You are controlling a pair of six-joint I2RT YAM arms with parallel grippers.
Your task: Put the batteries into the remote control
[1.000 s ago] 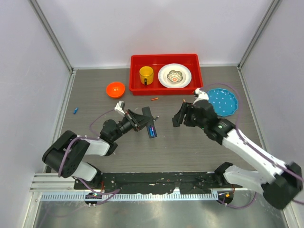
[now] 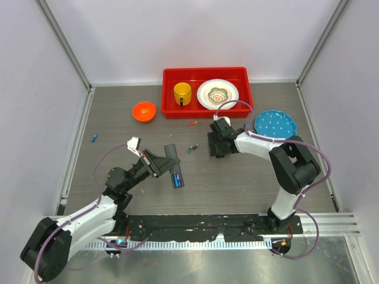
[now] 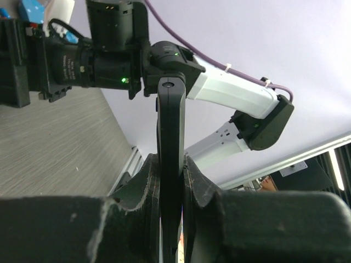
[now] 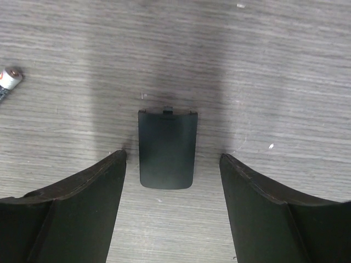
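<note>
The dark remote control (image 2: pixel 171 152) is in my left gripper (image 2: pixel 168 163), which is shut on it. Its open battery compartment (image 2: pixel 177 179) shows batteries lying inside. Seen edge-on in the left wrist view, the remote (image 3: pixel 171 120) stands upright between the fingers. A dark battery cover (image 4: pixel 167 150) lies flat on the table in the right wrist view. My right gripper is open around it, one finger on each side, with gaps left and right. In the top view the right gripper (image 2: pixel 214 145) largely hides that cover.
Loose batteries (image 2: pixel 192 148) lie between the arms; an orange one (image 2: pixel 192 123) is near the red tray (image 2: pixel 172 112). A blue one (image 2: pixel 94 137) lies far left. An orange bowl (image 2: pixel 144 111) and blue plate (image 2: pixel 276 125) stand at either side. The front table middle is clear.
My left gripper has carried the remote left and slightly toward the front. The right arm has come left and down over the cover, its gripper open now.
</note>
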